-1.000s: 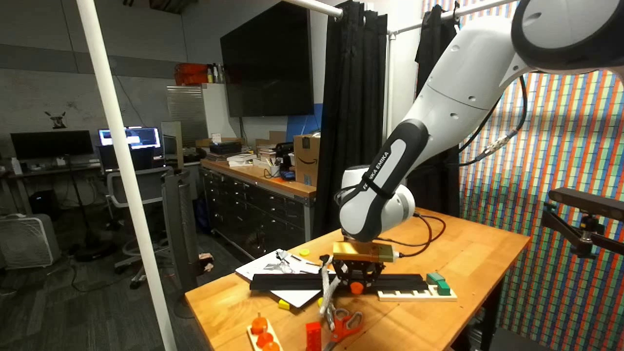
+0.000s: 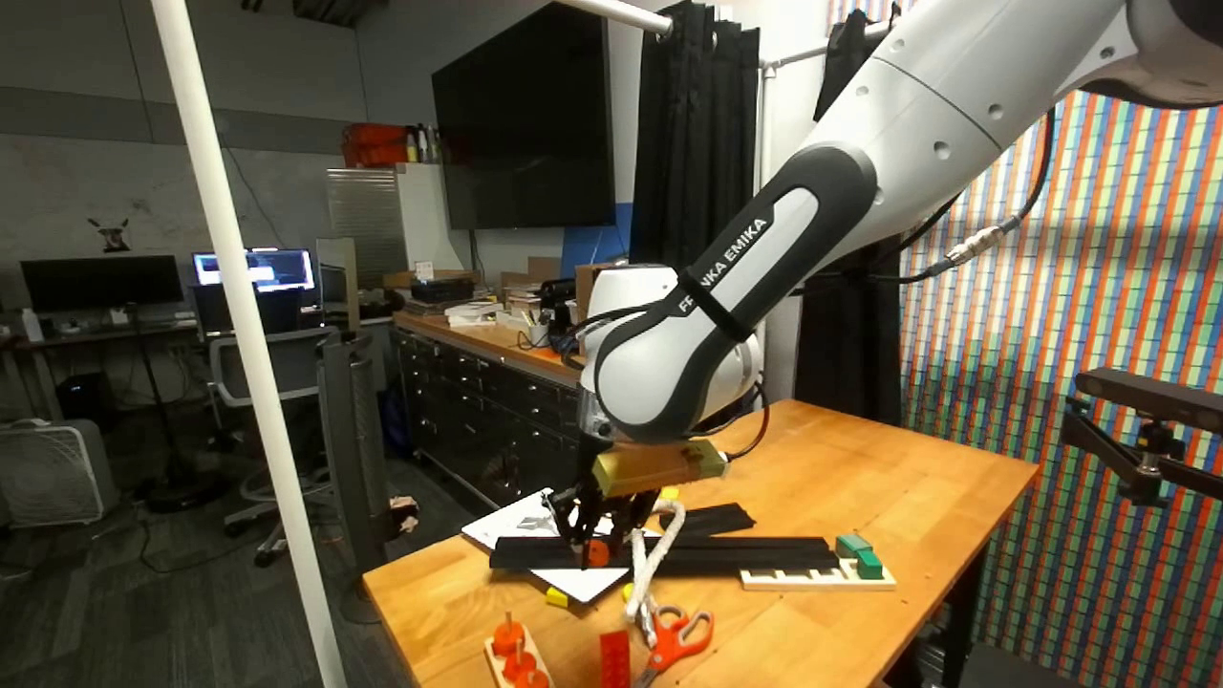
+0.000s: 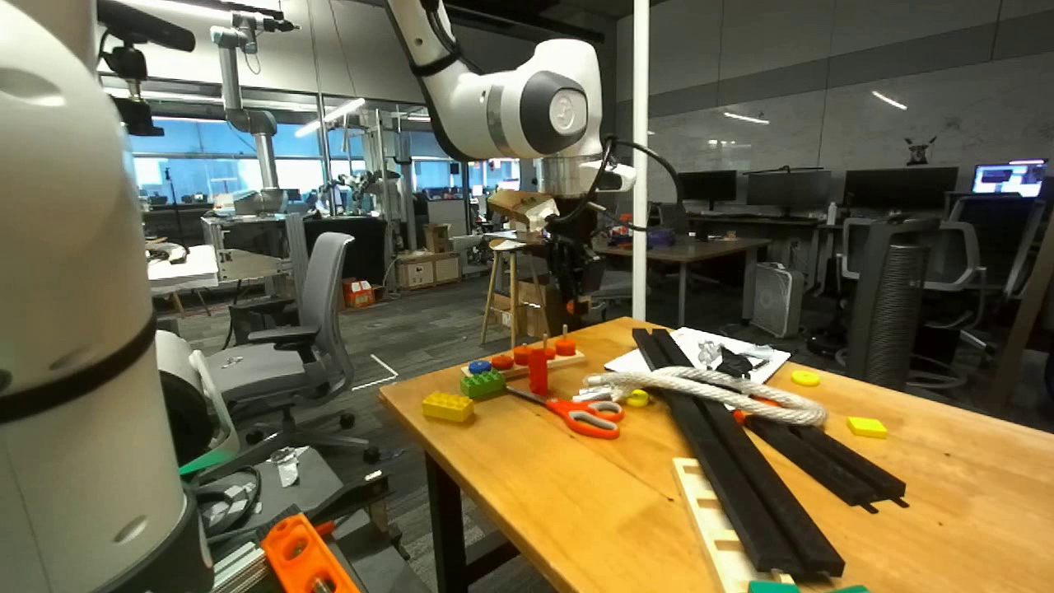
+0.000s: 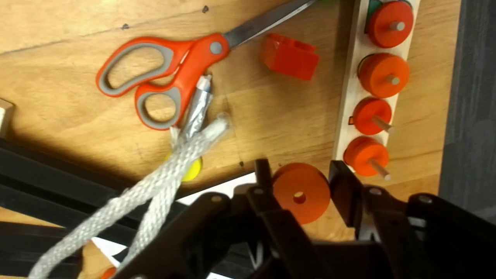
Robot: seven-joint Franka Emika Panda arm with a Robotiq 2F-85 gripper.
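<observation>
Between the black fingers of my gripper is an orange disc (image 4: 304, 193) with a small hole, and the fingers are shut on it. In exterior view 1 the disc (image 2: 596, 554) hangs at the fingertips over the white board and black strips. A wooden peg board (image 4: 347, 109) lies up and to the right of the gripper in the wrist view. Several orange and red discs sit along it with thin pegs through them; the lowest orange disc (image 4: 365, 155) is close beside my right finger. In exterior view 2 the disc in my gripper is hard to make out.
Red-handled scissors (image 4: 204, 51), a red block (image 4: 290, 56) and a white rope (image 4: 153, 186) lie near the gripper. Long black strips (image 3: 731, 445) cross the table. A slotted wooden board (image 2: 803, 581) with green blocks (image 2: 854, 546) is at the right. Bare wood lies beyond it.
In exterior view 1 the arm has swung left, carrying the orange disc from near the slotted board across the rope to above the white board. The table objects look unmoved.
</observation>
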